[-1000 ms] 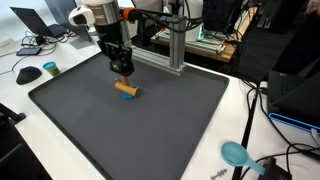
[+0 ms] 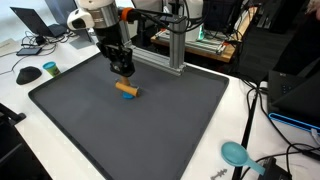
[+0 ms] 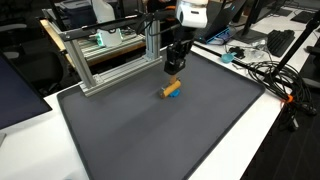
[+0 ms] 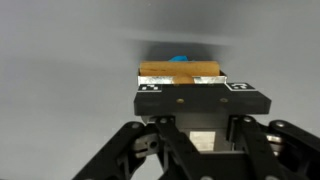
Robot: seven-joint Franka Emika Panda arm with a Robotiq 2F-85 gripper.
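Note:
On the dark grey table, toward the back in exterior view 1, an orange-brown bar (image 2: 128, 88) lies roughly level, with a short upright part of the same colour rising from behind it. My gripper (image 2: 123, 77) points down at that upright part and is shut on it. In the wrist view the bar (image 4: 165, 69) runs across just beyond the fingers, and a bit of the same colour shows between them. A small blue object (image 3: 175, 95) peeks out under the bar. How the bar and upright part join cannot be made out.
Open table surface (image 2: 130, 135) spreads in front of the bar. A metal frame (image 3: 115, 72) borders one side. A green cup (image 2: 51, 69) and a dark rounded item (image 2: 28, 75) sit off to the left; a light-blue round item (image 2: 236, 154) rests at the right.

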